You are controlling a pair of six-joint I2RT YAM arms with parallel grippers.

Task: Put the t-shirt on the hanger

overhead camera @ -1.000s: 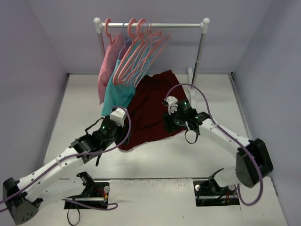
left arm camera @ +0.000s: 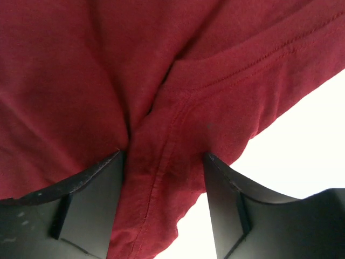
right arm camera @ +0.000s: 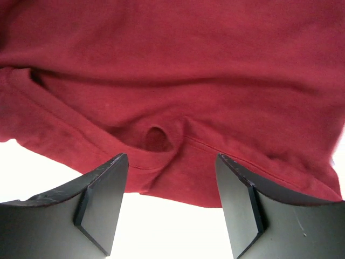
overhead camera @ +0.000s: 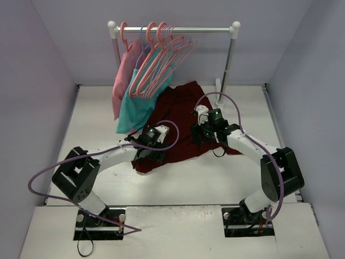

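Observation:
A dark red t shirt (overhead camera: 178, 121) lies spread and creased on the white table, its far end beneath the hanging clothes. My left gripper is open low over the shirt's near left part, a seamed fold of cloth showing between its fingers. Further right, my right gripper stands open above the near edge, where a small gathered loop of cloth (right arm camera: 158, 139) shows between the fingertips. Whether either gripper touches the fabric I cannot tell. Several pink hangers (overhead camera: 161, 62) hang from the rail, with no shirt on the front ones.
The white rail (overhead camera: 199, 29) spans the back, its right post (overhead camera: 228, 65) standing behind my right arm. A pink garment (overhead camera: 124, 78) and a turquoise garment (overhead camera: 135, 110) hang at the left. Bare table (overhead camera: 172, 189) lies in front of the shirt.
My left gripper has moved right and down, from the shirt's left edge onto its near left part. The right gripper has shifted slightly right over the shirt.

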